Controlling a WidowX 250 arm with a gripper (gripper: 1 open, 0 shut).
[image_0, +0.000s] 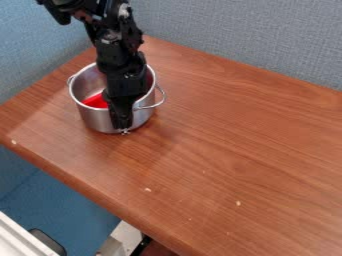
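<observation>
A steel pot (92, 117) with side handles stands on the wooden table (227, 150) near its left edge. A red object (94, 101) shows inside it, partly hidden by my arm. My black gripper (122, 122) reaches down at the pot's front right, its tip low by the rim; it looks shut, and I see nothing between its fingers, though the tip is hard to make out.
Blue-grey padded walls border the table at the back and left. The table's middle and right are clear. Off the front left corner are a white object (19, 243) and blue floor.
</observation>
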